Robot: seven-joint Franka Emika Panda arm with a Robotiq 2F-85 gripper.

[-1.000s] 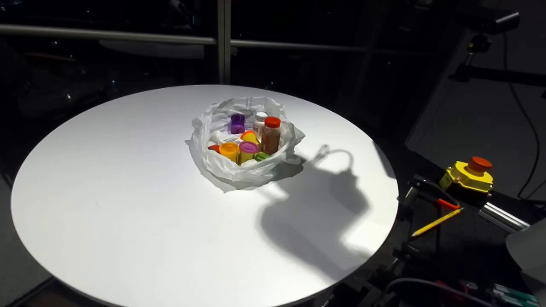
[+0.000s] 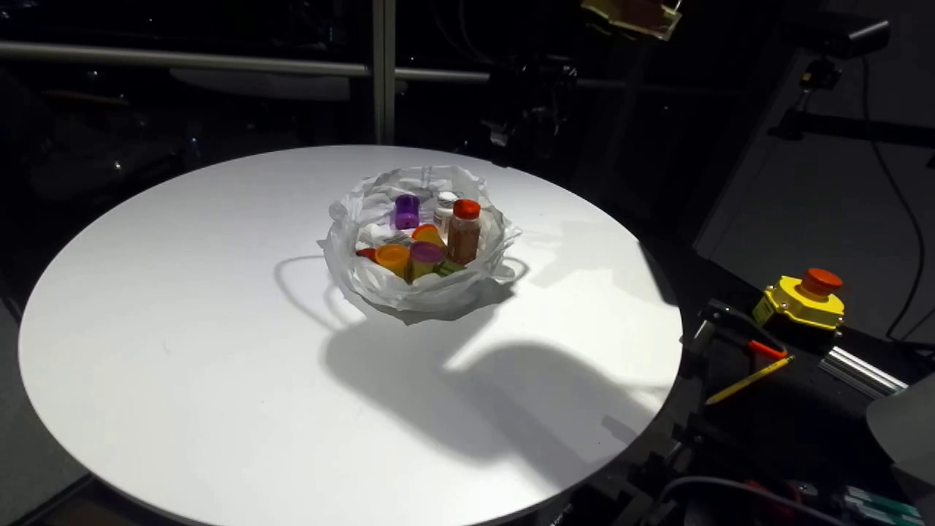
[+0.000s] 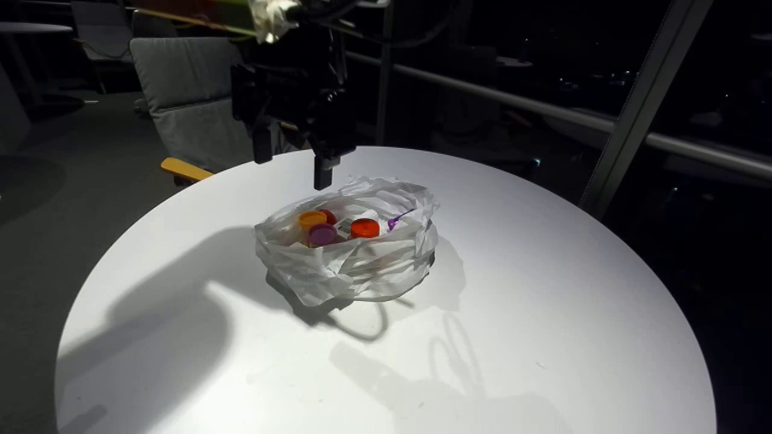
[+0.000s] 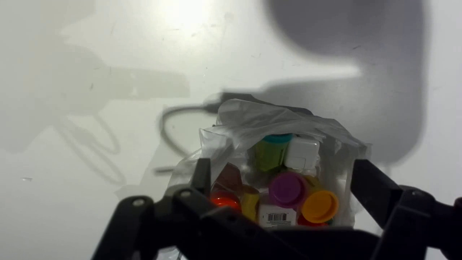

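A crumpled white plastic bag (image 2: 352,267) sits open-mouthed on the round white table (image 2: 201,351). Inside it are an orange-lidded tub (image 2: 391,258), a purple-lidded tub (image 2: 426,256), a red-capped brown bottle (image 2: 464,235), a white bottle (image 2: 444,212) and a purple container (image 2: 407,212). The wrist view also shows a teal-lidded yellow tub (image 4: 271,152) and a white box (image 4: 302,153) in the bag. My gripper (image 3: 293,163) is open above the bag, apart from it, its fingers pointing down with nothing between them. It is mostly lost in darkness in exterior view 1.
Bare tabletop surrounds the bag, crossed by the arm's shadow. Past the table's right edge are a yellow box with a red button (image 2: 806,298) and a yellow pencil (image 2: 749,380). A grey chair (image 3: 184,101) stands behind the table in exterior view 2.
My arm has come into exterior view 1 at the top, behind the bag. Its shadow has shifted left across the table and spread onto the bag. The bag and its contents look unmoved.
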